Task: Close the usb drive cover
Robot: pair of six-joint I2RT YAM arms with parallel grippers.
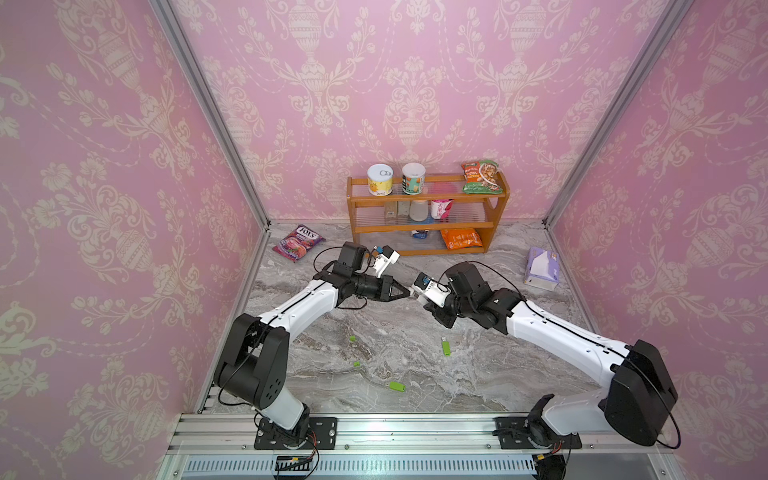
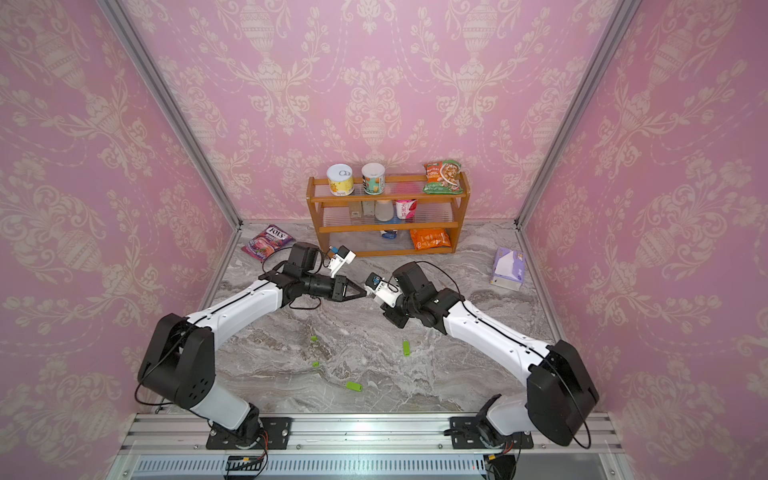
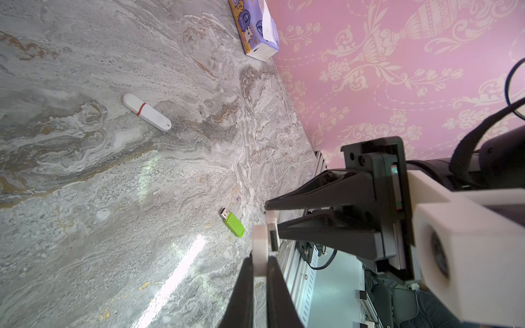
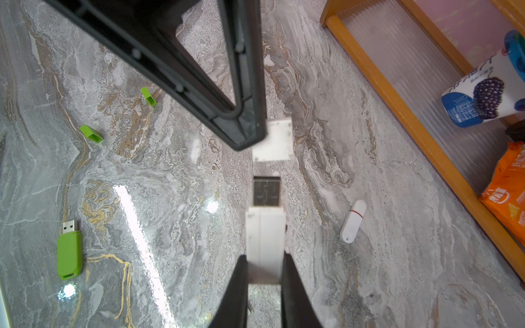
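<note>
In the right wrist view, my right gripper is shut on a white USB drive body (image 4: pixel 265 235) whose dark plug (image 4: pixel 266 191) points up the frame. Facing it is a white cover (image 4: pixel 275 143), held at the fingertips of my left gripper. A gap shows between plug and cover, and the cover sits slightly right of the plug's line. The left wrist view has my left gripper shut on the white cover (image 3: pixel 259 243), with the drive's dark plug (image 3: pixel 274 239) beside it. Both grippers meet above the table in the top left view.
A white drive with a red band (image 3: pixel 146 112) lies on the table. A green drive (image 4: pixel 69 254) and green covers (image 4: pixel 91 134) lie about too. Behind stands a wooden shelf (image 1: pixel 432 227); a tissue box (image 1: pixel 542 268) is at right. Open table surrounds the arms.
</note>
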